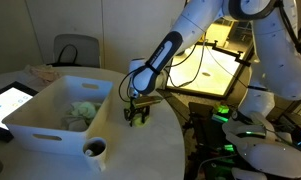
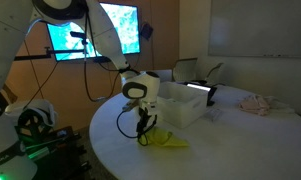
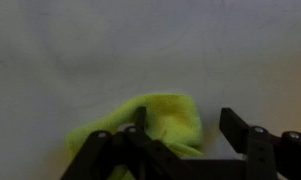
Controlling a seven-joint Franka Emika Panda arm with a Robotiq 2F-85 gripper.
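Observation:
A yellow-green cloth [image 2: 165,140] lies crumpled on the white table, with part of it spread out past my gripper [image 2: 144,134]. In the wrist view, a folded edge of the cloth [image 3: 172,118] rises between my two dark fingers, nearer the left one. The fingers stand apart, and bare table shows beside the right finger [image 3: 235,130]. From the first exterior view, the gripper [image 1: 138,113] points down right at the cloth [image 1: 140,120], hiding much of it. The lower part of the cloth is out of the wrist view.
A white open box [image 1: 52,138] holding a pale green item [image 1: 87,108] stands close to the gripper. A white mug [image 1: 95,152] is at the table's near side. A pinkish cloth [image 2: 256,104] lies farther off, with bare table between.

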